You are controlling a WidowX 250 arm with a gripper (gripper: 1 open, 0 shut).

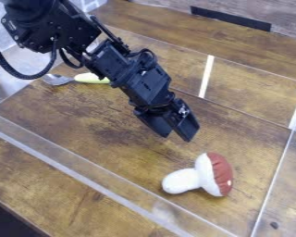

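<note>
A plush mushroom (pixel 200 177) with white stem and red-brown cap lies on its side on the wooden surface at the lower right. My black gripper (pixel 176 124) hangs above and to the left of it, apart from it, angled down from the upper left. Nothing shows between its fingers; how far they are open is hard to tell.
A pale yellow-green object (pixel 92 78) and a silver utensil (pixel 56 81) lie at the upper left, partly behind the arm. Clear plastic edging (pixel 107 182) borders the work area. The wood between is mostly bare.
</note>
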